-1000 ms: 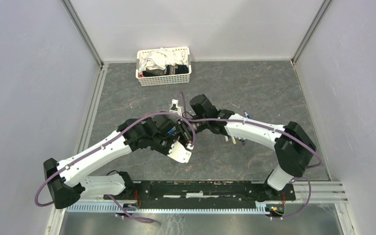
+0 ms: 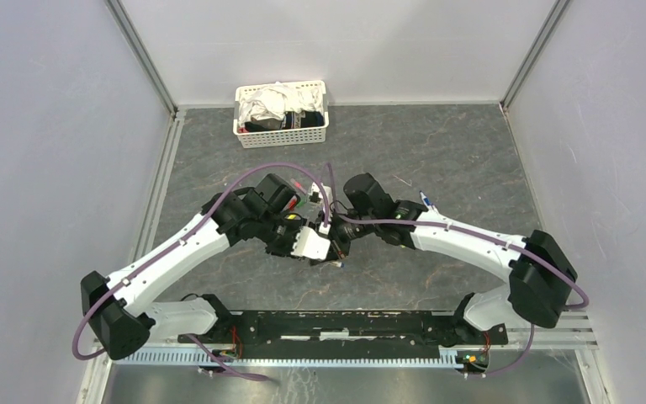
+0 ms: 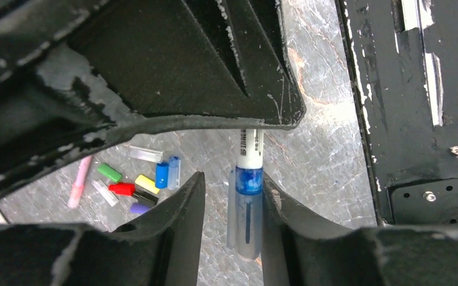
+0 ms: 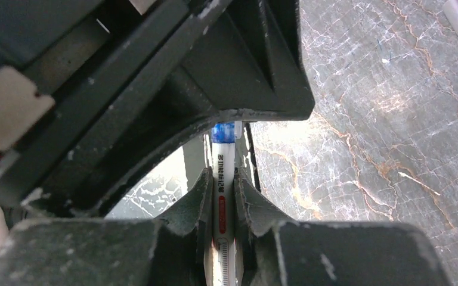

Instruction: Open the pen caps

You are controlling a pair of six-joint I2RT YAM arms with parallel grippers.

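A white pen [image 4: 223, 158] with a blue translucent cap [image 3: 248, 229] is between the two arms. My right gripper is shut on its white barrel, seen in the right wrist view. In the left wrist view, my left gripper straddles the cap with its fingers apart; a gap shows on one side, while the other finger sits close against the cap. The black right gripper hides the pen's upper part there. In the top view the grippers meet near the middle and mostly cover the pen.
Small coloured pieces, among them a red one [image 3: 122, 189] and a green one [image 3: 110, 173], lie on the floor beside a pink pen [image 3: 79, 182]. A blue-ended pen [image 2: 426, 200] lies at the right. A white basket [image 2: 284, 141] with cloth stands at the back.
About a second ago the grippers were together.
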